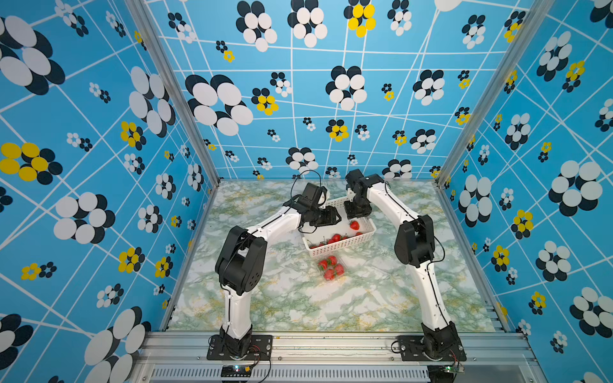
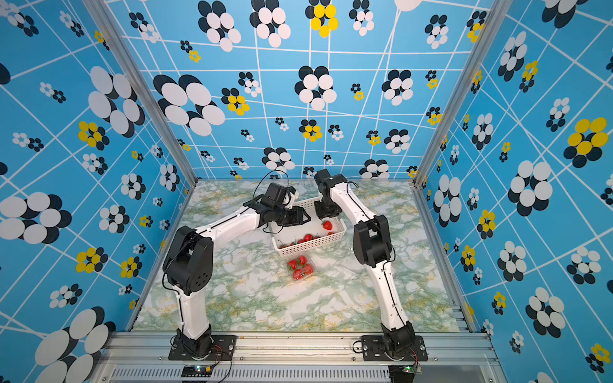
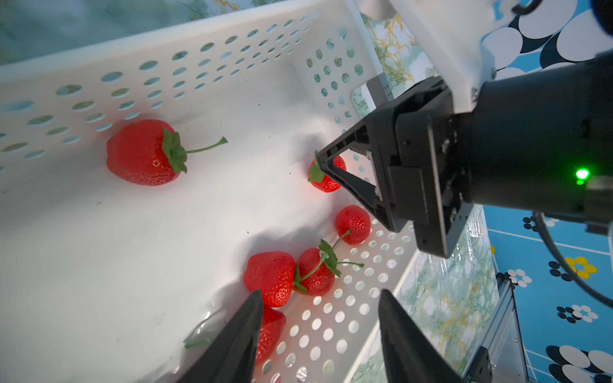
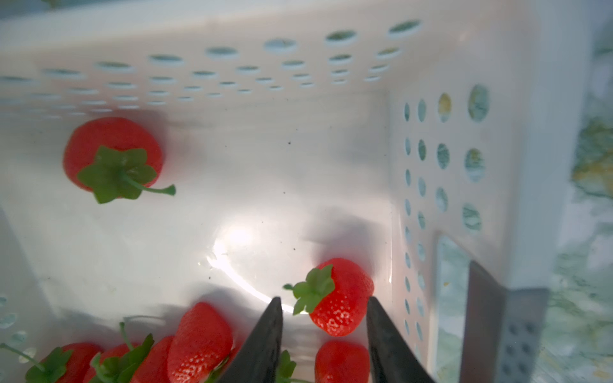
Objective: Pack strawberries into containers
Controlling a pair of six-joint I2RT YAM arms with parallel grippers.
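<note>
Several red strawberries lie loose in a white perforated basket [image 1: 311,249]. Below it in the top views, a clear punnet [image 2: 311,279] holds several strawberries. Inside the basket, my left gripper is open over a row of strawberries along one long wall; the perforated wall [image 3: 270,278] appears between its fingers. My right gripper has its fingers apart as well, close to a lone berry [image 4: 343,298] near the short wall. Whether the fingers touch that berry I cannot tell. One large strawberry [image 3: 141,153] rests by the opposite long wall.
The two grippers are close together over the basket, the right arm's black wrist [image 3: 530,137] reaching across the left wrist view. The basket's raised walls [image 4: 485,146] surround them. Bare marbled table [image 1: 396,287] lies in front and to either side.
</note>
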